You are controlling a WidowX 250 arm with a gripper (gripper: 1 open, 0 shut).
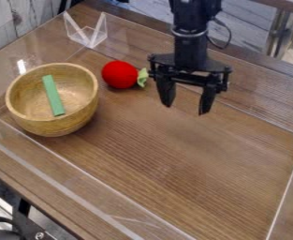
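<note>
My dark gripper (189,92) is at the upper middle of the camera view, above bare wooden table, open with its fingers spread. To its left lie a red round object (120,73) and a small green piece beside it. At the far left a tan bowl (76,117) holds a long green bar (52,95).
A clear wire or plastic holder (86,28) stands at the upper left. The table (186,178) is bare across the middle, right and front. Dark cabling shows at the bottom left corner.
</note>
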